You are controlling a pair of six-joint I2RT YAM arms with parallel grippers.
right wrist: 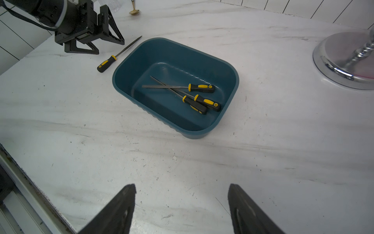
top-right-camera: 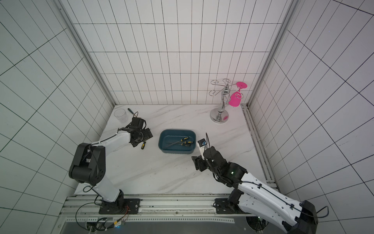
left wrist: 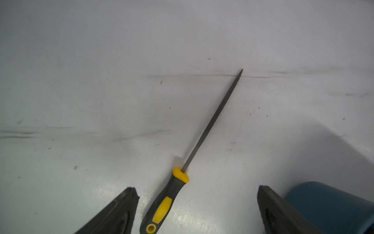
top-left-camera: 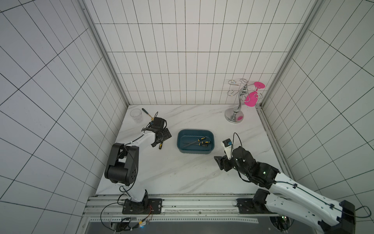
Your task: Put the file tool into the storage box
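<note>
A file tool [left wrist: 164,208] with a black-and-yellow handle and a slim dark blade lies on the white marble table, left of the teal storage box [right wrist: 171,42]. My left gripper is open above it, its fingers apart and empty; the handle shows near the left finger in the left wrist view. In the top left view that arm covers most of the file. Inside the box lie three similar files [right wrist: 201,88]. Right of the box and nearer the front, my right gripper has its fingers apart over bare table.
A clear glass [top-left-camera: 136,115] and a dark-handled golden spoon [top-left-camera: 145,111] are at the back left. A chrome stand [top-left-camera: 234,116] holding a pink goblet [top-left-camera: 251,99] occupies the back right. The front middle of the table is free.
</note>
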